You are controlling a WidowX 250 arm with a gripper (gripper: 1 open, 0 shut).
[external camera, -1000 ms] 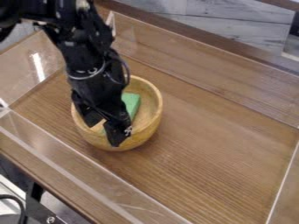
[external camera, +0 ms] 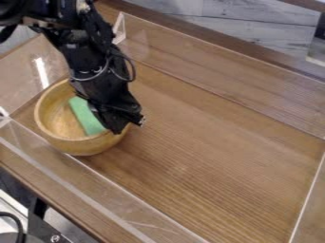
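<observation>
My black gripper reaches down from the top left over a tan round bowl at the left of the table, its tip at the bowl's right side. A green object lies in the bowl, partly hidden by the arm. I cannot tell whether the fingers are open or shut, or whether they touch the bowl.
The wooden table is clear across the middle and right. Its raised edges run along the back and right. A black cable is at the lower left corner.
The bowl has moved left from about a second ago, with the green object in it. The gripper has shifted to the bowl's right side and risen from its earlier low position.
</observation>
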